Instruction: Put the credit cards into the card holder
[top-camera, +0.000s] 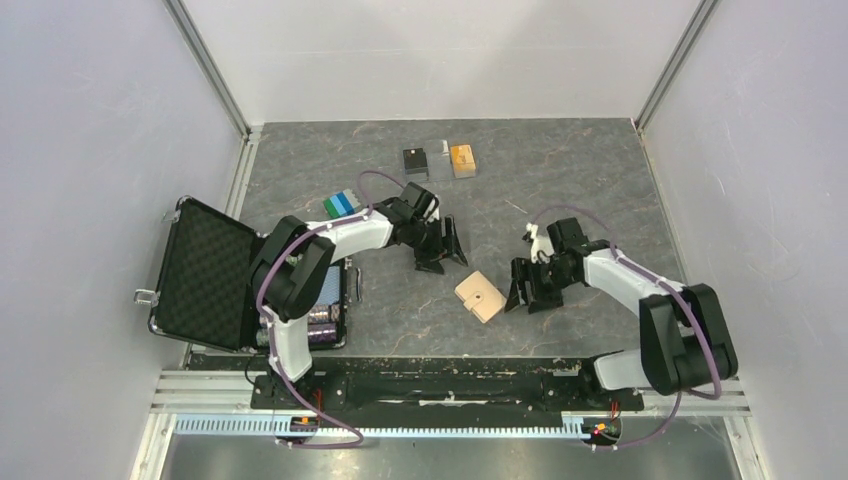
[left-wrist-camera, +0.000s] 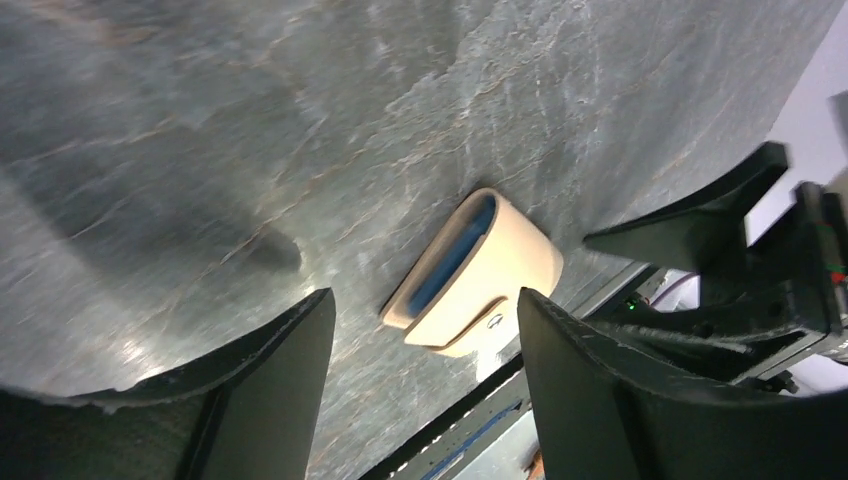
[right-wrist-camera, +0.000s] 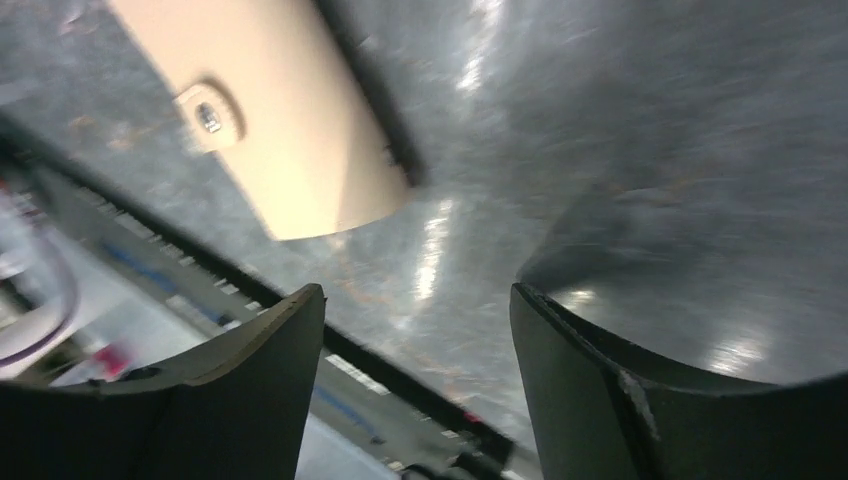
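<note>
The beige card holder (top-camera: 481, 297) lies flat on the table near the front middle. In the left wrist view, the mouth of the holder (left-wrist-camera: 510, 270) gapes, and something dark blue (left-wrist-camera: 455, 258) shows inside; whether it is a card or lining I cannot tell. Up and to the left of it, my left gripper (top-camera: 446, 263) hangs open and empty. My right gripper (top-camera: 522, 305) is close to the holder's right side, its fingers apart with only table between them. In the right wrist view, the holder's snap end (right-wrist-camera: 310, 160) appears at upper left.
Green and blue card-like pieces (top-camera: 341, 204) lie behind the left arm. A black box (top-camera: 415, 160) and an orange box (top-camera: 462, 158) stand at the back. An open black case (top-camera: 205, 275) fills the left side. The back right is clear.
</note>
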